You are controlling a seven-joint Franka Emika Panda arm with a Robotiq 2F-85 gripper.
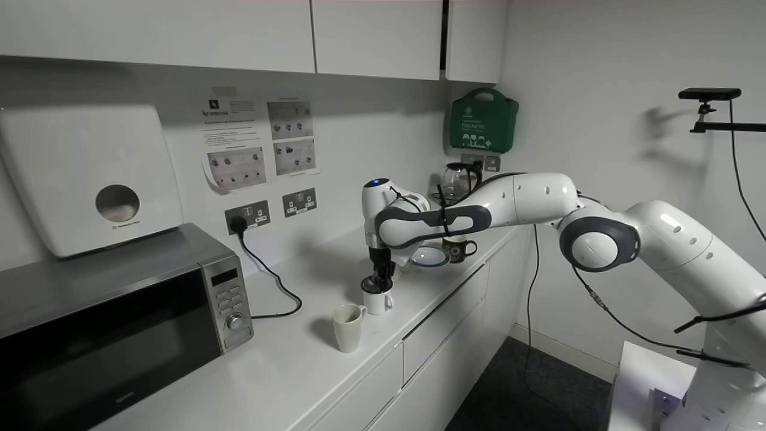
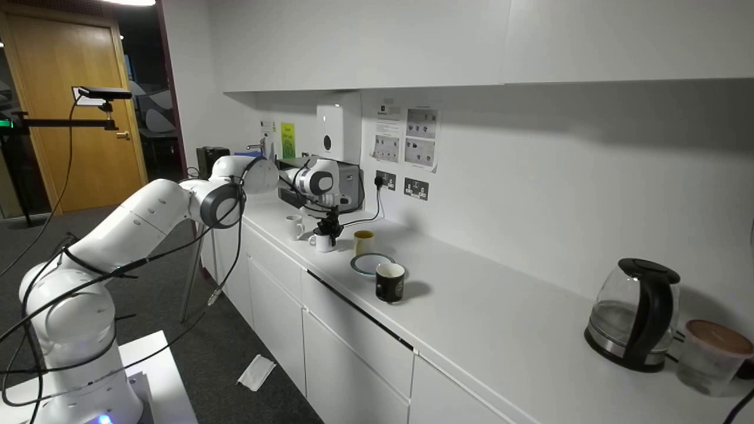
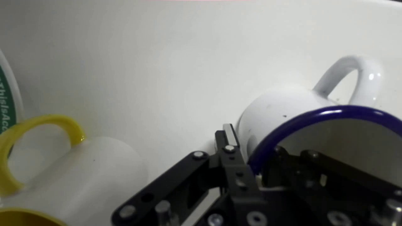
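Note:
A white mug with a dark blue rim [image 3: 297, 126] stands on the counter [image 1: 301, 373], its handle turned toward the counter's front edge. My gripper points down over this mug's near wall, with one finger outside it and the other inside the opening. The fingers are parted slightly, and the rim passes between them. In exterior view 1 the same white mug [image 1: 376, 304] sits directly below the gripper [image 1: 382, 279]. The inner fingertip is partly in shadow inside the mug.
A tall cream mug [image 1: 348, 329] stands close by on the microwave [image 1: 227, 309] side. On the other side are a yellow-and-white mug [image 2: 364, 241], a plate [image 2: 371, 264] and a dark mug [image 2: 389, 284]. Clear counter stretches toward the kettle [image 2: 631, 314].

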